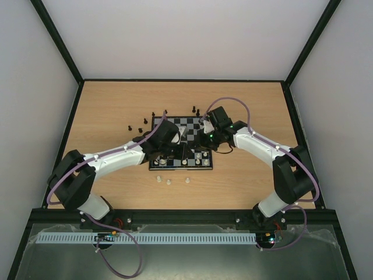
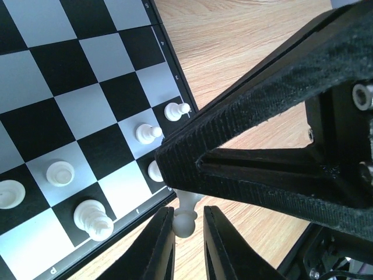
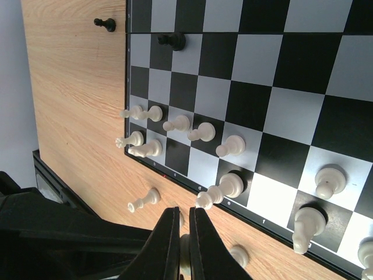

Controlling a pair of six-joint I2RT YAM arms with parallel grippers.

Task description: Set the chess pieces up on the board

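The chessboard (image 1: 179,123) lies mid-table, white pieces along its near side, such as a pawn (image 2: 148,133) and a larger piece (image 3: 309,229). In the left wrist view a white piece (image 2: 184,221) is held in my left gripper, over the board's edge. In the right wrist view my right gripper is shut on a white piece, mostly hidden behind its fingers. In the top view both grippers are close together over the board's near half. A black piece (image 3: 172,40) stands on the board.
Loose black pieces (image 1: 194,109) stand beyond and left of the board; several white pieces (image 1: 168,181) stand on the wood in front of it. The table's outer sides are clear. The two arms crowd the space over the board.
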